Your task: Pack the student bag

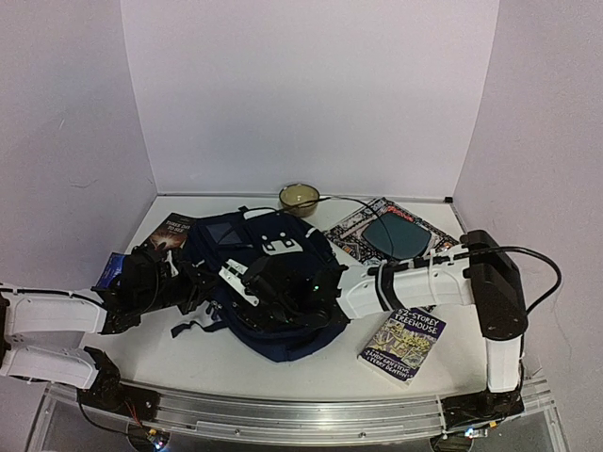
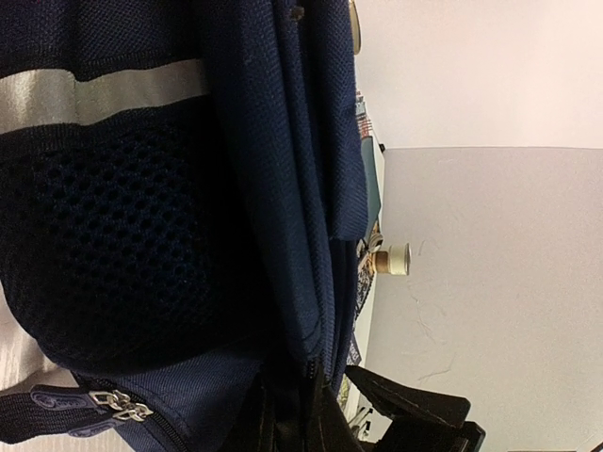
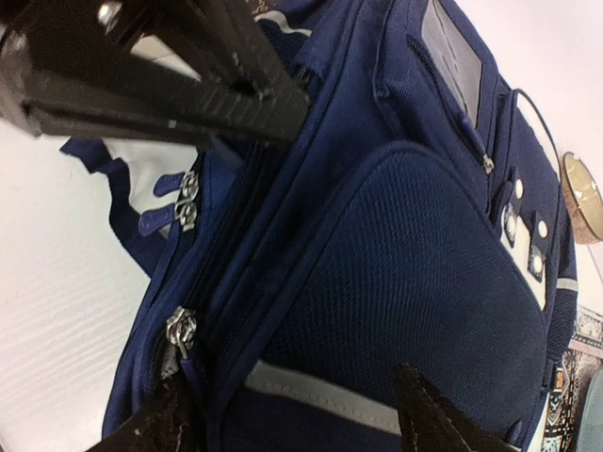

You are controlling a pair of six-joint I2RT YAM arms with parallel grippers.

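Observation:
A navy backpack (image 1: 273, 334) lies on the table under both grippers, its front pocket facing up. My left gripper is at the bag's left edge, its fingers close together on the navy fabric. In the right wrist view, a metal zipper slider (image 3: 182, 328) with a cord pull sits on the side seam, right by one finger (image 3: 155, 426) of my right gripper. That gripper's fingers stand wide apart over the bag; whether the left one touches the pull is unclear. Two more zipper pulls (image 3: 186, 200) hang farther up the edge.
A treehouse book (image 1: 405, 344) lies at the front right. Behind it are a patterned folder (image 1: 353, 229) and a teal pouch (image 1: 398, 235). A bowl (image 1: 300, 199) stands behind the bag. A dark book (image 1: 174, 229) and a blue one (image 1: 110, 270) lie left, partly behind the left arm.

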